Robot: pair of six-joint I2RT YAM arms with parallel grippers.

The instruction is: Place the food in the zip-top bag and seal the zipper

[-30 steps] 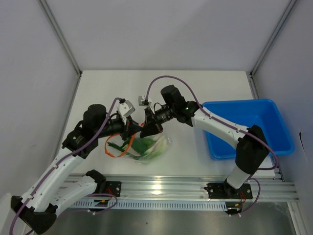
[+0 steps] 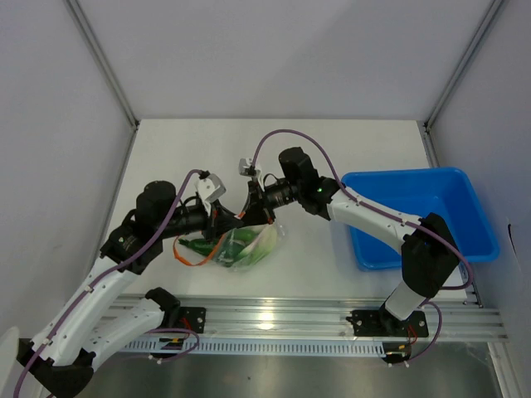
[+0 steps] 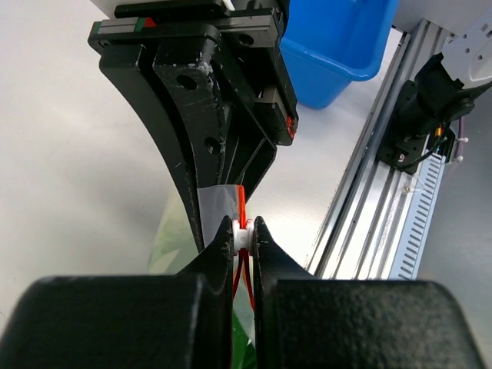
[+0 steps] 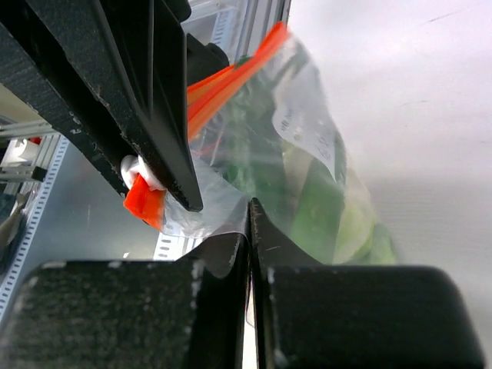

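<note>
The clear zip bag (image 2: 249,249) with orange zipper strips lies on the white table below both grippers, green and pale leafy food inside. My left gripper is shut on the bag's zipper at its white slider. My right gripper is shut at the bag's clear top edge, close beside the left one; only thin film shows at its tips. In the right wrist view the orange strip (image 4: 143,201) and white slider sit at the left gripper's fingers, and another orange strip rises behind.
A blue bin (image 2: 423,217) stands on the right of the table. The back and left of the white table (image 2: 191,149) are clear. A metal rail runs along the front edge.
Over the last second my left gripper has shifted slightly down and toward the front in the top view; my right gripper moved very slightly right. Both stay at the bag's top.
</note>
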